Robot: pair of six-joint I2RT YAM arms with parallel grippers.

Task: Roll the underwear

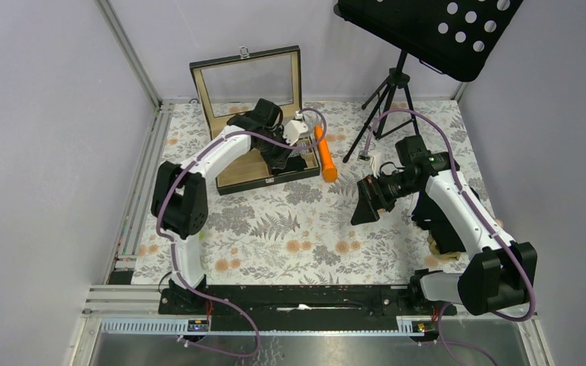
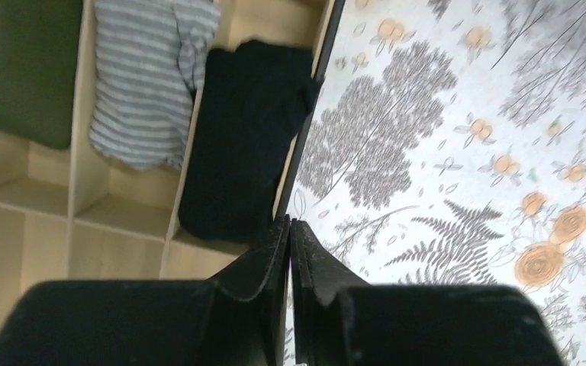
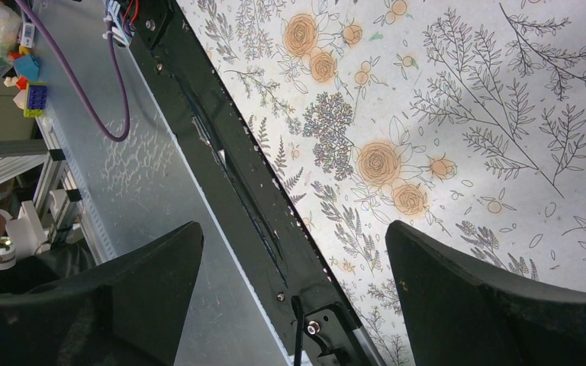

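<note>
An open wooden organizer box [image 1: 240, 177] holds folded garments in compartments: in the left wrist view a black one [image 2: 240, 137], a grey-striped one [image 2: 141, 84] and a dark green one [image 2: 27, 76]. My left gripper is above the box's front edge, fingertips together by the lower end of the black garment; I cannot tell whether anything is between them. In the top view the left arm hides part of the box. My right gripper [image 1: 368, 200] is open above the table at the right, nothing seen between its fingers.
An orange cylinder [image 1: 326, 160] lies right of the box. A black music stand [image 1: 420, 30] rises at the back right, and dark cloth [image 1: 439, 229] lies under the right arm. The front middle of the patterned table is clear.
</note>
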